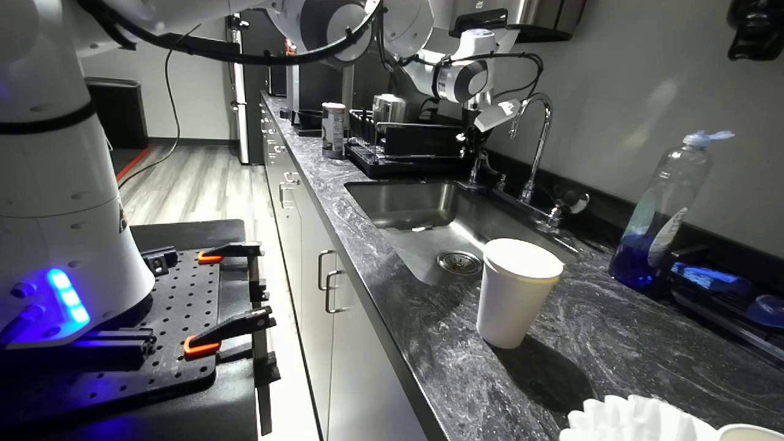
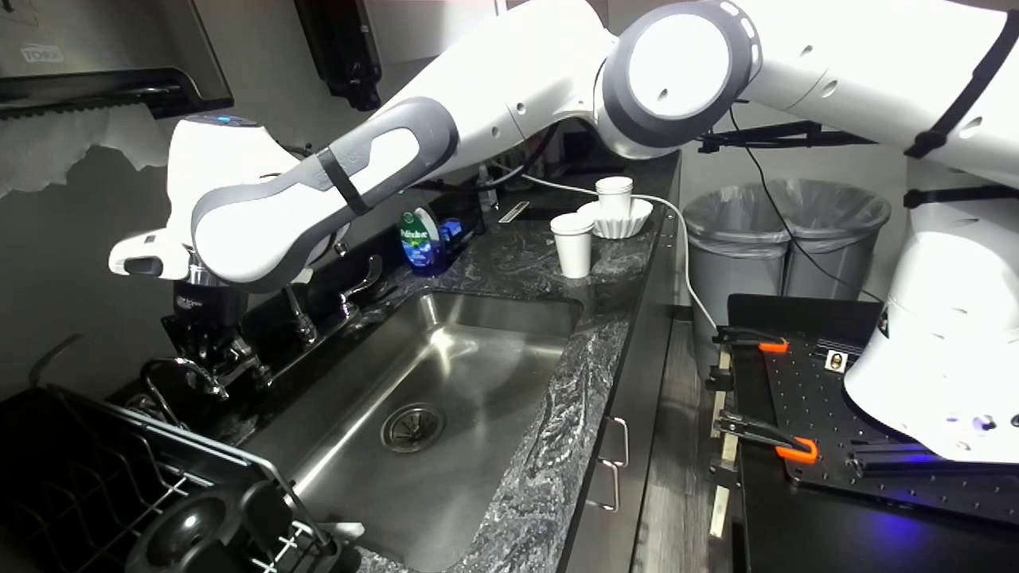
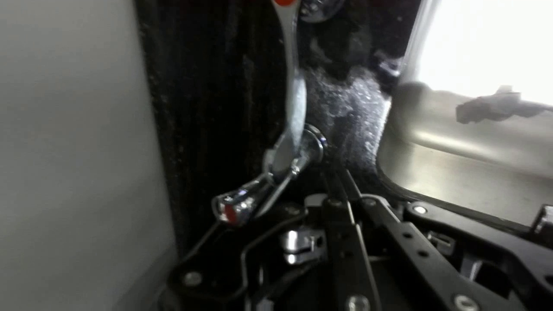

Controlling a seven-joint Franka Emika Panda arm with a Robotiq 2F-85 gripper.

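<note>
My gripper is shut, with nothing visible between its fingers, low behind the sink at the faucet end closest to the dish rack. In the wrist view a chrome tap fitting [image 3: 303,150] with a red-marked lever sits just ahead and left of the fingertips; whether they touch it I cannot tell. The sink [image 3: 461,176] lies to their right. Exterior view 2 has the dark gripper [image 2: 218,348] beside the chrome fixtures, its tips hard to make out. The tall curved faucet [image 1: 542,139] stands to the right of the gripper in exterior view 1.
On the counter stand a white paper cup [image 1: 516,294] and a blue dish soap bottle [image 1: 654,220]. The black dish rack [image 2: 158,477] is close to the gripper, and the wall [image 3: 77,155] rises right behind it. The sink basin has a small scrap lying in it besides its drain [image 2: 412,426].
</note>
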